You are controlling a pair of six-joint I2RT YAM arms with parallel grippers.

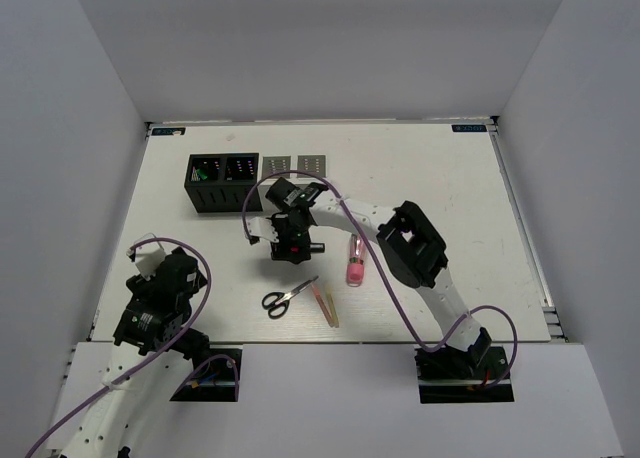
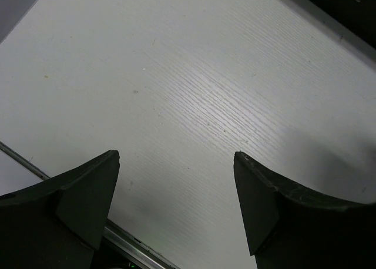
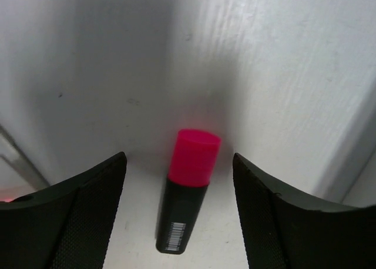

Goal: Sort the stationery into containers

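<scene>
A short black marker with a pink cap (image 3: pixel 188 166) lies between the open fingers of my right gripper in the right wrist view, low over it. In the top view that gripper is above the middle of the table, beside a pink item (image 1: pixel 355 268). Black scissors (image 1: pixel 275 300) and thin pens or sticks (image 1: pixel 330 308) lie nearer the front. The black divided holder (image 1: pixel 220 198) holds some green items; a grey-silver compartment holder (image 1: pixel 311 165) stands beside it. My left gripper is open over bare table at the front left.
The white table's (image 1: pixel 440 158) right and back right are clear. Its front edge, with a metal rail, shows below my left gripper in the left wrist view.
</scene>
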